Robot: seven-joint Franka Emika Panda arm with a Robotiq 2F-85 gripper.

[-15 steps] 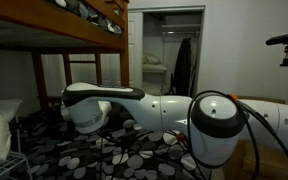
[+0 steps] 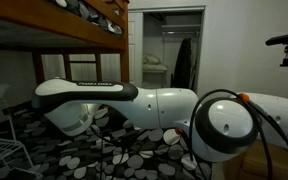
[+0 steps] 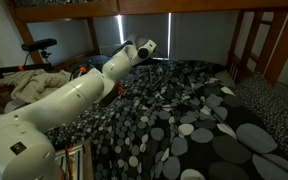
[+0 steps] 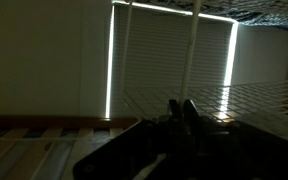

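In the wrist view, my gripper reaches up from the bottom, its dark fingers closed around the lower end of a thin white upright. This upright looks like part of a white wire rack [image 4: 249,97], whose shelf wires spread to the right behind it. The wire rack [image 2: 6,150] stands at the lower left in exterior view 1, close to the arm's far end. Dark surroundings there hide the fingers. From the other side, the white arm [image 3: 79,98] stretches across the patterned bedding; its gripper is too small to make out.
Dark bedding with grey dots [image 3: 174,110] lies beneath the arm. A wooden bunk frame [image 2: 54,22] overhangs from above. Wooden slats [image 4: 34,150] show at the lower left of the wrist view, and a window blind [image 4: 169,60] hangs behind the rack.
The arm's far end has shifted left and slightly toward the camera. More of the wire rack shows at the left, standing higher, while the white bundle there has mostly slipped out of view.
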